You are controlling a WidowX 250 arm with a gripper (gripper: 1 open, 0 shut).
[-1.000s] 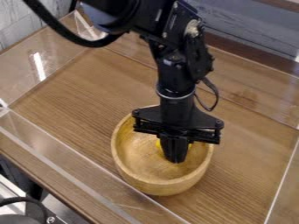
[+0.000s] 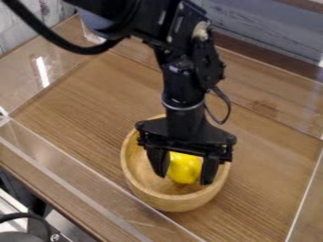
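Note:
A black robot gripper [image 2: 186, 159] reaches down from the top into a round wooden bowl [image 2: 175, 197]. Its fingers are spread open on either side of a yellow object [image 2: 186, 171], low inside the bowl. The gripper partly covers the yellow object, so its shape and whether the fingers touch it are unclear.
The bowl stands on a wooden table [image 2: 82, 113] near its front edge. The table is clear to the left and right. A pale panelled wall [image 2: 271, 33] runs behind, and dark cables show at the lower left.
The gripper's fingers are lower and spread wider over the bowl. More of the yellow object now shows between them.

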